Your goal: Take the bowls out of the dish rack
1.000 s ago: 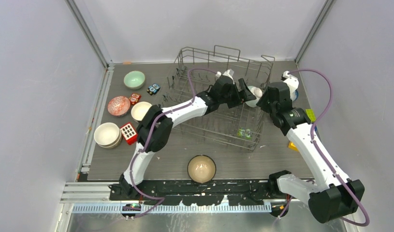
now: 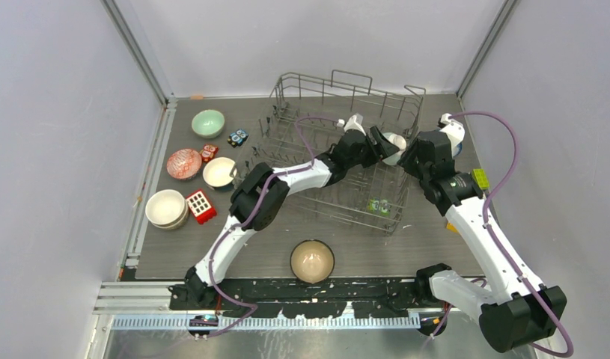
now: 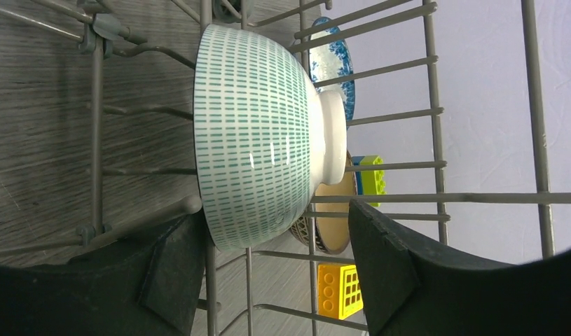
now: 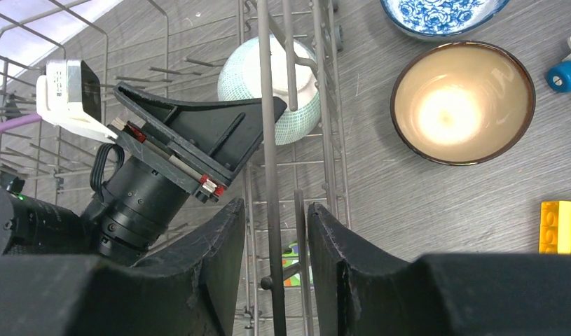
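Observation:
A white bowl with green dashes (image 3: 251,133) rests on its side among the wires of the dish rack (image 2: 339,217), toward its right side, foot facing outward. My left gripper is open, one finger on each side of the bowl's lower part; whether the pads touch it cannot be told. In the top view, the left gripper (image 2: 385,145) partly covers the bowl (image 2: 394,153). My right gripper is at the rack's right edge, its fingers apart with upright rack wires between them and no bowl there.
Right of the rack lie a brown-rimmed tan bowl (image 4: 461,105), a blue-flowered bowl (image 4: 436,15) and a yellow block (image 4: 554,227). Several bowls, among them a green one (image 2: 208,123), stand on the left. Another tan bowl (image 2: 312,261) sits at the front. The two grippers are close together.
My left arm has reached down and a little further right around the bowl. The right arm has moved only slightly.

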